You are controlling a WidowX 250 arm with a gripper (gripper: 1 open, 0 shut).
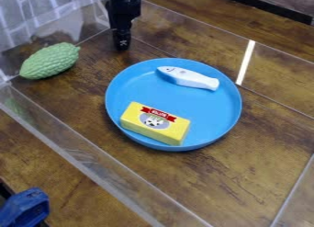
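Observation:
My black gripper (121, 36) is at the top left, low over the wooden floor at the back of the enclosure; its fingers are dark and small, pointing down, with nothing visible between them. A blue plate (207, 113) holds a white toy fish (189, 78) toward its back and a yellow box (154, 123) with a red label toward its front. A green bumpy vegetable toy (50, 62) lies to the left of the plate.
A clear plastic wall runs along the left side. A blue object (22, 209) sits at the bottom left corner. The wooden surface right of and in front of the plate is clear.

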